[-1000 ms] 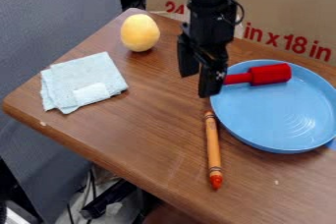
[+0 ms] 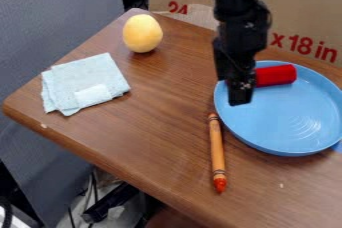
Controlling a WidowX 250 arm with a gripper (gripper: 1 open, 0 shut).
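Note:
The black gripper (image 2: 238, 84) hangs over the left rim of a blue plate (image 2: 281, 122) at the right, in front of a red object (image 2: 275, 75) lying on the plate. Whether its fingers are apart or closed is unclear. An orange crayon (image 2: 217, 154) lies on the wooden table left of the plate. A yellow egg-shaped object (image 2: 143, 33) sits at the back left, and a folded pale cloth (image 2: 83, 82) lies at the left.
The middle of the table (image 2: 147, 137) is bare. A cardboard box (image 2: 301, 22) stands behind the plate. The table's left edge borders a grey surface.
The gripper has moved to the right, over the plate's edge, and now covers more of the red object. The other objects are unmoved.

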